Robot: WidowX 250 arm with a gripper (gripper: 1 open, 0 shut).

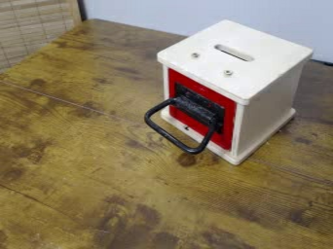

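A white wooden box (270, 88) with a slot and two screw heads on its top stands on the wooden table (104, 185) at the upper right. Its front carries a red panel (221, 135) with a black fitting, from which a black loop handle (158, 127) sticks out. No gripper shows in the camera view.
The table is clear to the left and in front of the box. A white wall (169, 15) stands behind, with a bamboo blind (33, 24) at the upper left.
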